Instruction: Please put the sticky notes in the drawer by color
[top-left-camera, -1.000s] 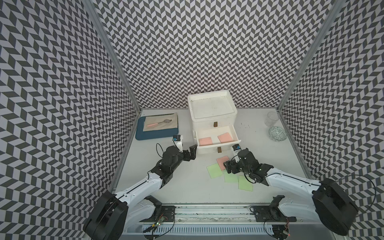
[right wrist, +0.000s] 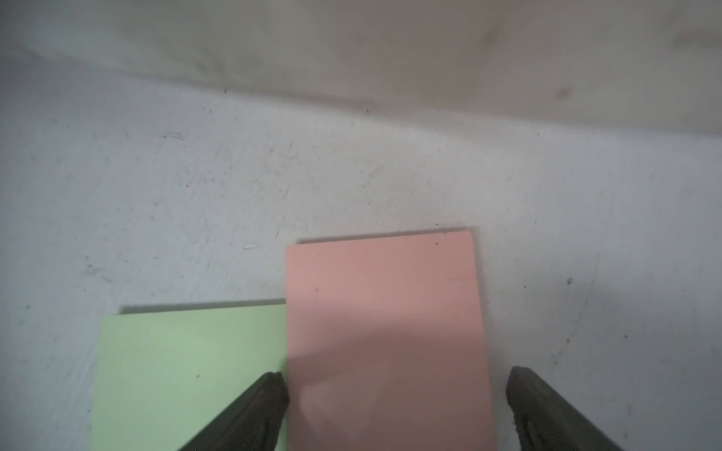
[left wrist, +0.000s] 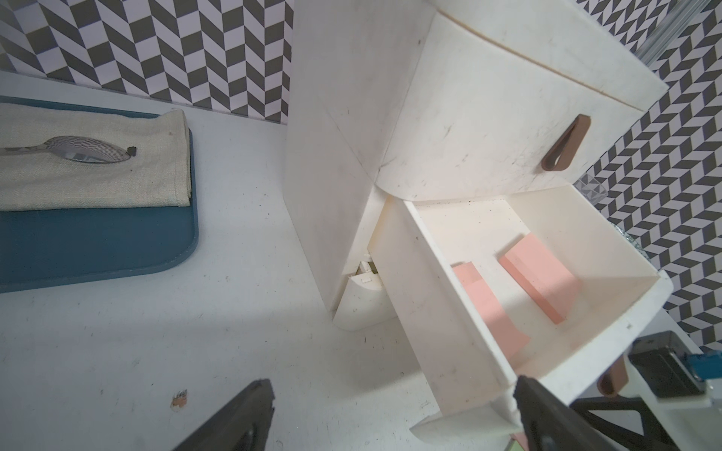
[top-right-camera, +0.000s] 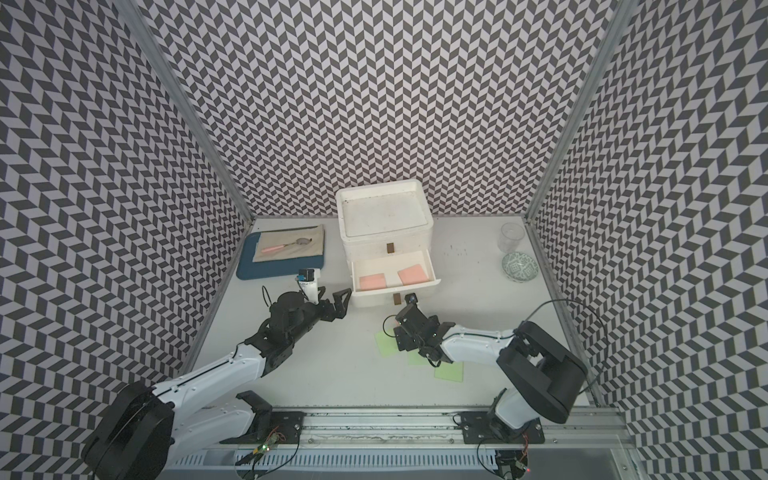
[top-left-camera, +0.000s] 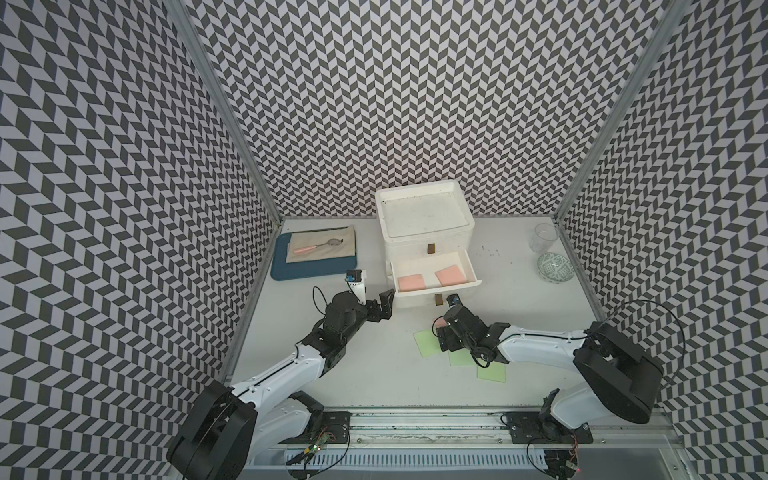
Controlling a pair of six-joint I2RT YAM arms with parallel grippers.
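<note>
A pink sticky note lies on the table, its left edge against a green note. My right gripper is over it, open, with one finger at each side of the pink note and nothing clamped. Further green notes lie to the right, partly under the right arm. The white cabinet's lower drawer is pulled out. Two pink pads, one on the left and one on the right, lie inside it. My left gripper stands open beside the drawer's left front corner, empty.
The drawer front overhangs the table just behind the pink note. A blue tray with a cloth and a spoon-like utensil sits back left. A glass and a patterned bowl stand at right. The front left table is clear.
My right gripper has moved left and lowered over the pink note on the table, now covering most of it from above. The left arm, the drawer and the notes look unmoved.
</note>
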